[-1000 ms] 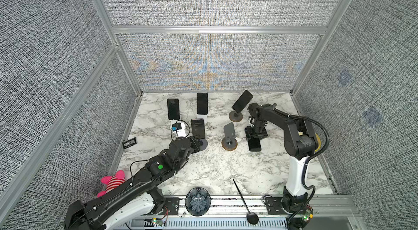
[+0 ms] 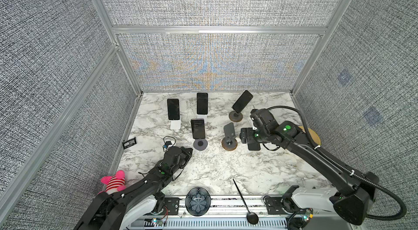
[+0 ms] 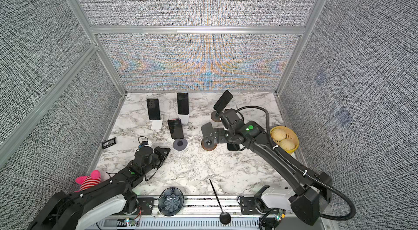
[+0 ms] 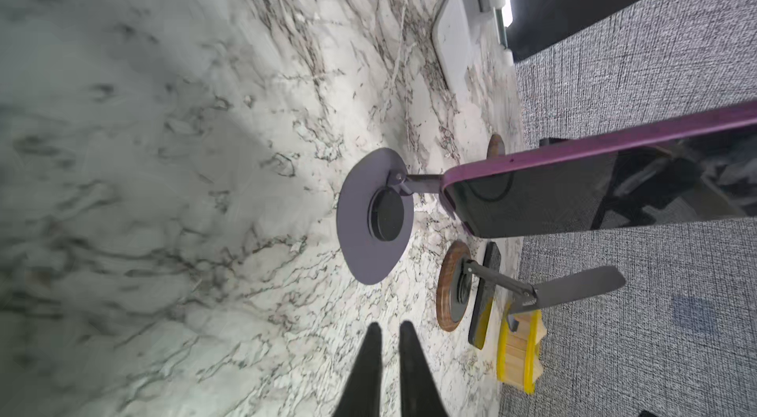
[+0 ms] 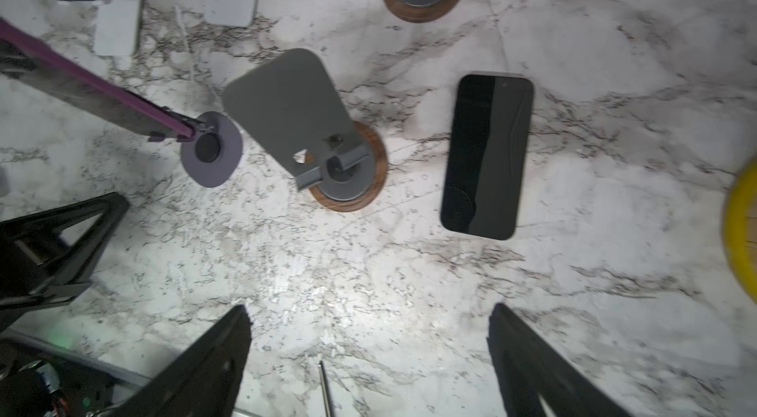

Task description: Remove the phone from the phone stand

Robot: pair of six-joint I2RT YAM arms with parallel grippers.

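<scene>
A phone with a pink-purple edge (image 2: 198, 127) rests upright on a round grey stand (image 4: 358, 219) at the middle front; in the left wrist view it reaches to the right edge. My left gripper (image 2: 188, 152) is just front-left of that stand, nothing held; its opening is hard to judge. An empty grey stand on a wooden base (image 5: 288, 105) is to its right. A phone (image 5: 486, 156) lies flat beside that. My right gripper hangs open above, nothing between its fingers. Phones (image 2: 173, 109) and a tilted phone (image 2: 242, 101) stand on stands behind.
A yellow basket with buns (image 3: 294, 140) is at the right, a plush toy (image 3: 89, 183) at front left. A black bowl (image 2: 198, 201) and a long spoon (image 2: 251, 217) lie at the front. The middle front table is otherwise clear.
My left gripper has come down and a little left, to beside the middle phone's stand. The right arm has swung, its elbow moving outward to the front right.
</scene>
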